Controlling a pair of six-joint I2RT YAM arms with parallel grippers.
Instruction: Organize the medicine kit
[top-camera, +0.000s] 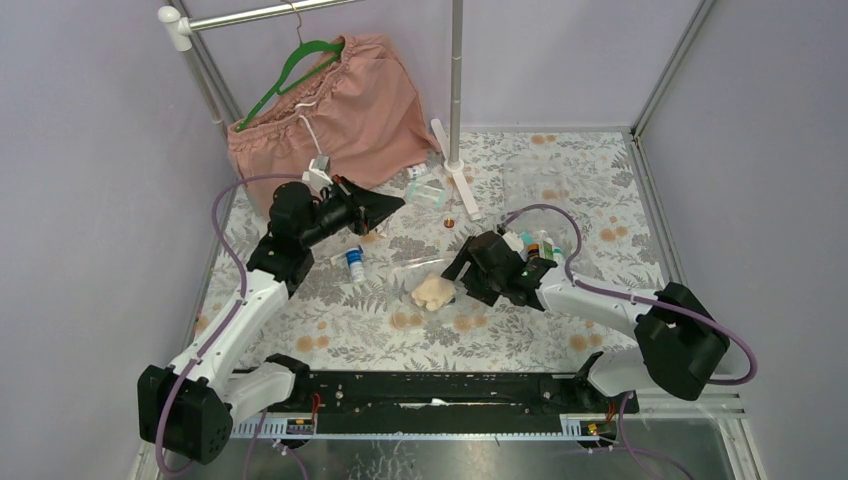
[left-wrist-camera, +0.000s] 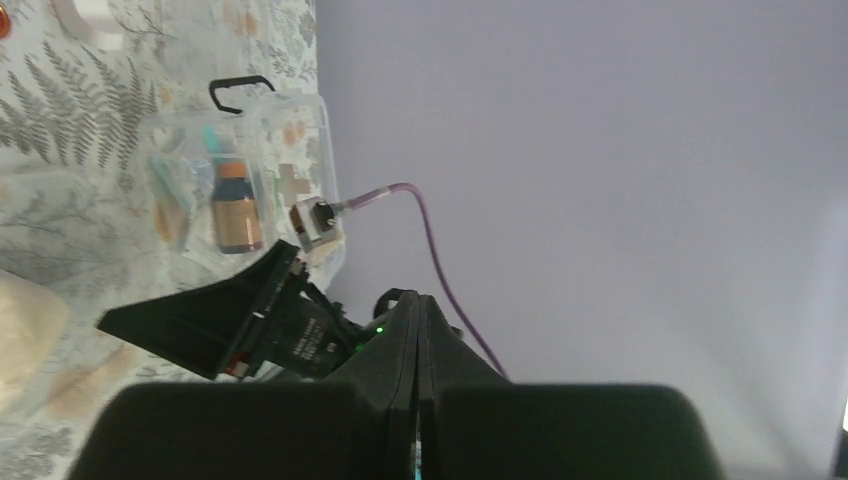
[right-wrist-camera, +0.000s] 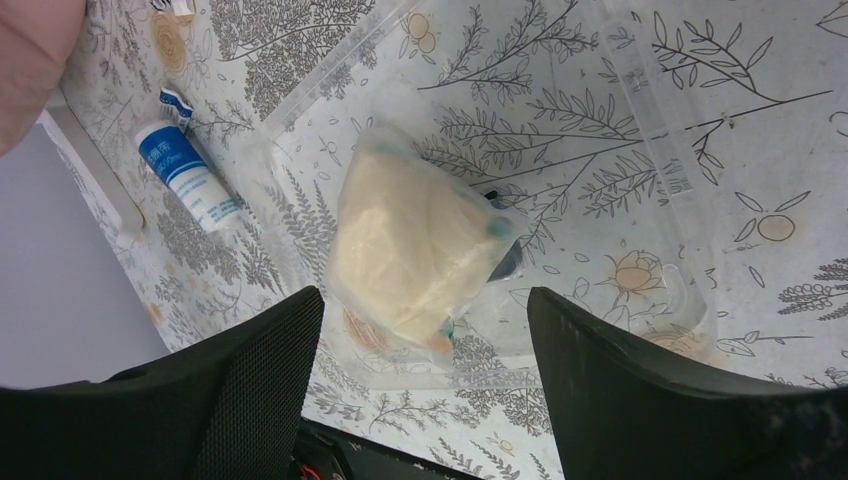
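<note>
A cream bundle in a clear bag (right-wrist-camera: 415, 240) lies in a shallow clear tray (right-wrist-camera: 690, 235) at the middle of the table. My right gripper is open above it, a finger to either side in the right wrist view and nothing held. Over the table's left half, my left gripper (top-camera: 402, 203) is shut in the air, with nothing showing between its fingers. A clear box (left-wrist-camera: 330, 190) on the right holds a brown bottle with an orange cap (left-wrist-camera: 237, 210) and other items, partly hidden by the right arm. A white and blue tube (top-camera: 356, 264) lies left of the tray.
Another clear container (top-camera: 535, 180) sits at the back right. A white stand foot (top-camera: 463, 190) and a small orange-brown item (top-camera: 449, 223) lie toward the back middle. Pink shorts (top-camera: 350, 110) hang at the back left. The front of the table is clear.
</note>
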